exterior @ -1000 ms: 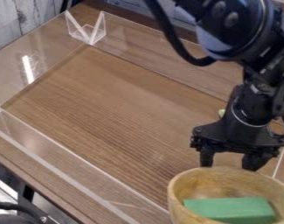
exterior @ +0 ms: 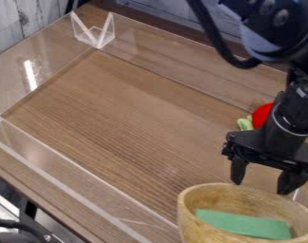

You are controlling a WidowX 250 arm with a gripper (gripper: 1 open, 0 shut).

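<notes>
My black gripper [exterior: 263, 176] stands open at the right, its two fingers spread just above and behind a tan bowl [exterior: 197, 201]. A green block [exterior: 241, 223] lies inside the bowl at the bottom right. No object shows between the fingers. A red object [exterior: 262, 114] and a small green item [exterior: 244, 123] are partly hidden behind the gripper.
The wooden table [exterior: 112, 119] is clear across the middle and left. A clear plastic holder [exterior: 96, 30] stands at the far upper left, and the table's edge runs along the lower left.
My gripper has turned and shifted slightly to the right, uncovering the red object behind it. The bowl and the green block in it have shifted slightly.
</notes>
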